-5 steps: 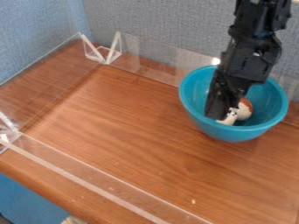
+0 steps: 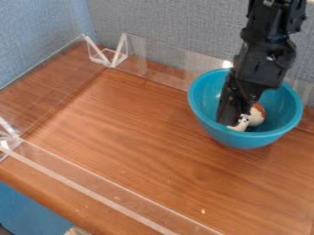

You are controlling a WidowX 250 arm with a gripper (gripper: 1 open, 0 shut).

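A turquoise bowl (image 2: 208, 106) stands at the right of the wooden table. My black gripper (image 2: 230, 116) reaches down into it from above, its fingertips low inside the bowl. Beside the fingers, partly behind them, is a small white object with red on it (image 2: 254, 116). The gripper looks shut; whether anything is between its fingertips is hard to see.
The wooden table (image 2: 110, 138) is bare to the left and in front of the bowl. Clear plastic walls edge it, with white brackets (image 2: 108, 55) at the back left corner. Grey padded walls stand behind.
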